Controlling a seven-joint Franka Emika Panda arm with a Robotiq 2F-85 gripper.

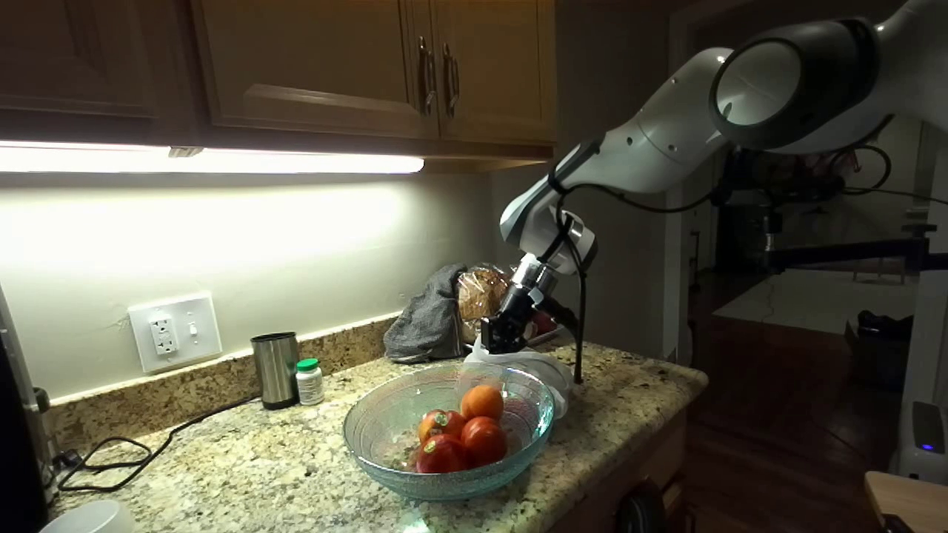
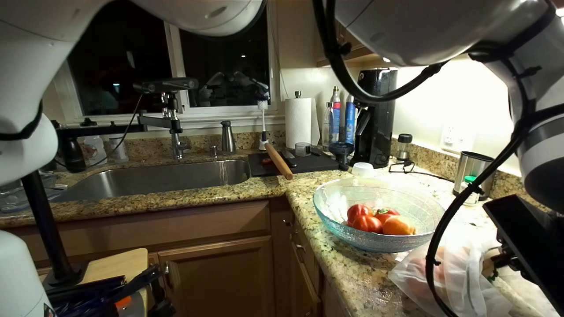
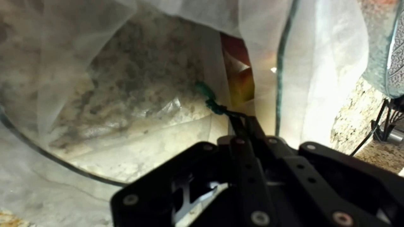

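A sheer white mesh bag [image 2: 454, 269] rests on the counter beside the glass bowl [image 1: 373, 457]. My gripper is shut on the bag's green drawstring [image 3: 216, 106], whose knotted end sticks out past the fingertips. In the wrist view the bag's mouth gapes, and a red and yellow fruit [image 3: 243, 89] shows at the right of the opening. From exterior view 1, the gripper [image 1: 502, 342] is low behind the bowl, at the top of the bag [image 1: 538, 366]. Inside the bowl lie several red fruits [image 1: 441, 453] and an orange one [image 1: 482, 403].
Along the wall stand a steel tumbler [image 1: 276, 369], a green-capped bottle [image 1: 309, 382], a grey cloth [image 1: 429, 320] and a bagged loaf [image 1: 482, 297]. The counter left of the bowl is mostly clear. Its front edge runs close to the bag.
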